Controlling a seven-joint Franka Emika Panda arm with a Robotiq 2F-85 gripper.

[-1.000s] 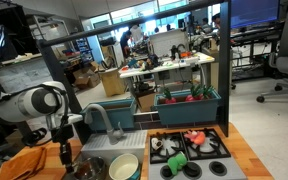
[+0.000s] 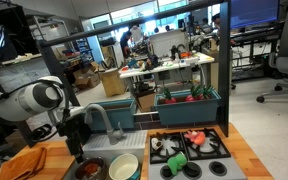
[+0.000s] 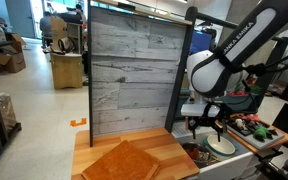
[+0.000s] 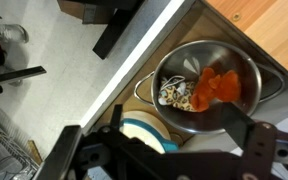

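A metal pot (image 4: 199, 125) with two handles sits in the sink (image 4: 142, 76) in the wrist view. Inside lie a crumpled orange piece (image 4: 222, 88) and a single leopard-print piece. My gripper hangs above the pot's near side, its two dark fingers (image 4: 246, 132) spread apart with nothing visible between them. Exterior view 1 puts the gripper (image 2: 78, 156) over the pot (image 2: 90, 171). Beside the pot stands a cream bowl (image 2: 124, 167), partly covered by the gripper in the wrist view.
The faucet (image 2: 108, 118) rises behind the sink. Right of the bowl is a stove (image 2: 192, 156) with a green toy (image 2: 176, 161) and a pink toy (image 2: 194, 136). An orange cloth (image 3: 122, 164) lies on the wooden counter (image 3: 170, 148). A teal planter (image 2: 187, 110) stands behind.
My gripper has moved right from the sink's left side to over the pot. The bowl and stove items stay put.
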